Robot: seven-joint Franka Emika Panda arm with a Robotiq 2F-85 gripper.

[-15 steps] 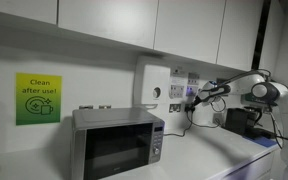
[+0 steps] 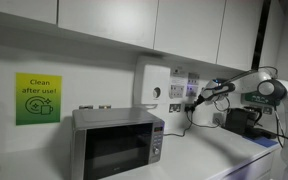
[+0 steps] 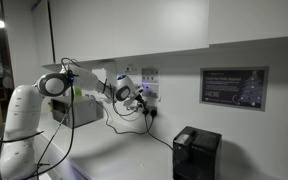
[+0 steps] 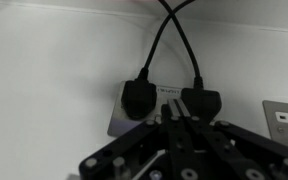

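Note:
Two black plugs, a left plug [image 4: 139, 96] and a right plug [image 4: 205, 103], sit side by side in a wall socket plate [image 4: 118, 125] in the wrist view. In front of that plate is my gripper, its fingers close together and nothing visible between them. Its tips lie between the plugs in the image, nearer the right one; whether they touch anything cannot be told. The lower part of the plate is hidden by the gripper. In the second exterior view, the gripper [image 3: 142, 96] reaches to the wall by the sockets.
Black cables [image 4: 162, 37] rise from both plugs. Another socket plate [image 4: 286, 124] is at the right. A microwave [image 2: 114, 142] stands on the counter [image 2: 206, 150], below the wall cupboards [image 2: 104, 18]. A black appliance [image 3: 195, 153] is right of the arm. The counter between is mostly clear.
The arm has shifted slightly since one second ago, with its gripper staying by the wall sockets. Hardly anything differs from a second ago.

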